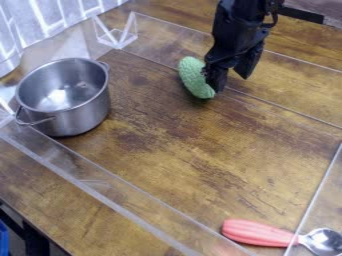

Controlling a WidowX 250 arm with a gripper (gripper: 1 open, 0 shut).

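Note:
A green, bumpy cucumber-like object [195, 78] lies tilted on the wooden table at the upper middle. Just to its right and above it is the black gripper [226, 65], its lower end beside the green object's right side; whether its fingers are open or shut is unclear. A steel pot [64, 95] with side handles stands on the left. A pink-handled spoon [274, 234] lies at the bottom right.
Clear plastic barriers [114, 200] edge the work area on the left and right. The wooden middle of the table [187, 160] is bare.

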